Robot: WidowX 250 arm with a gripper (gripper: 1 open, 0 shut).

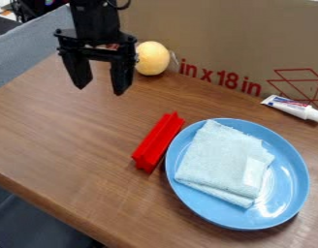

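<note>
My black gripper (pixel 100 79) hangs open above the left back part of the wooden table, nothing between its fingers. A red bar-shaped object (pixel 156 141) lies on the table to the left of a blue plate (pixel 285 199). On the plate rests a folded pale blue cloth (pixel 216 160). A white toothpaste tube (pixel 291 107) lies at the back right. A yellow round object (pixel 154 58) sits partly behind my gripper.
A cardboard box (pixel 237 39) stands along the back. The left and front-left of the table (pixel 65 136) are clear, with the table's edge toward the lower left.
</note>
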